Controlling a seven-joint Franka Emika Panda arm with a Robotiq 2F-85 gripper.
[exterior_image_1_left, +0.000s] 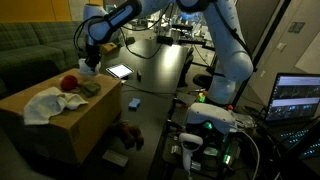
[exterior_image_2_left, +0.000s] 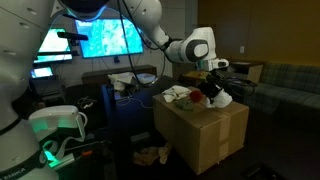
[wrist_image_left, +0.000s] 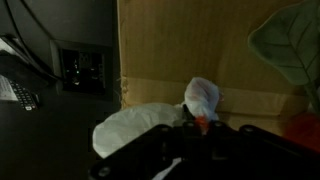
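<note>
A crumpled white cloth or bag is pinched in my gripper, its folds bunched up between the fingers and spreading to the left. From outside, the gripper points down over the far end of the cardboard box, and the white bundle hangs beneath it. The second exterior view has the bundle over the box top; whether it touches the cardboard I cannot tell.
On the box top lie a red ball, a green cloth-like item and another white cloth. A brown plush-like thing and a small blue object are on the dark floor.
</note>
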